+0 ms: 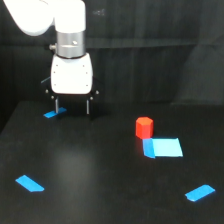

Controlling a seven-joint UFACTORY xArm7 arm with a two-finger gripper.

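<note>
My white-and-grey gripper (73, 105) hangs at the back left. Its two thin fingers stand well apart, so it is open, and nothing shows between them. To the right, a small red block (144, 128) stands on the dark table. Just in front of it lies a pale blue square (167, 147) with a brighter blue strip (148, 148) along its left side. A wide gap separates the gripper from the red block.
Flat blue marks lie on the black table (110, 180): one beside the gripper's left finger (50, 114), one at front left (30, 184), one at front right (200, 192). The middle is clear. A dark curtain (150, 50) hangs behind.
</note>
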